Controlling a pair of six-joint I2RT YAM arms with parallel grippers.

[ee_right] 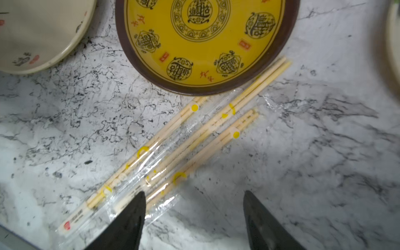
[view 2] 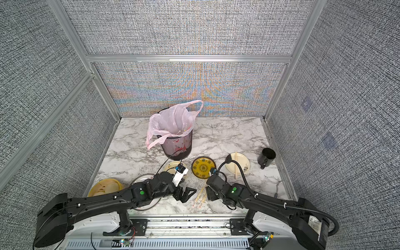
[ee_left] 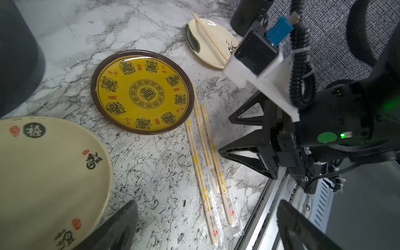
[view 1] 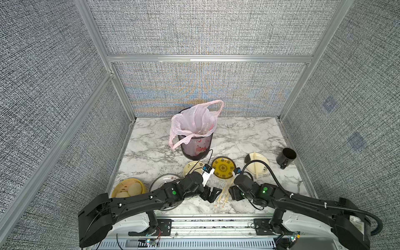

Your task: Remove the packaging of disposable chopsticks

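Observation:
Several wooden chopsticks in clear packaging [ee_right: 183, 133] lie side by side on the marble table, their far ends partly under the yellow plate [ee_right: 200, 66]. Just right of them, my right gripper hovers above the table with its fingers apart and nothing between them; in the right wrist view its left finger overlaps the near end of one packet. To the left of the packets my left gripper stands open and empty over the table, the packets [ee_left: 208, 175] showing past it in the left wrist view.
A cream plate [ee_left: 45, 179] lies left of the yellow plate. Another plate [view 1: 263, 168] with bare chopsticks [view 1: 255, 164] sits to the right, near a black mug [view 1: 285, 158]. Behind stands a bin [view 1: 195, 146] lined with a pink bag. A steamer [view 1: 139, 182] with buns is far left.

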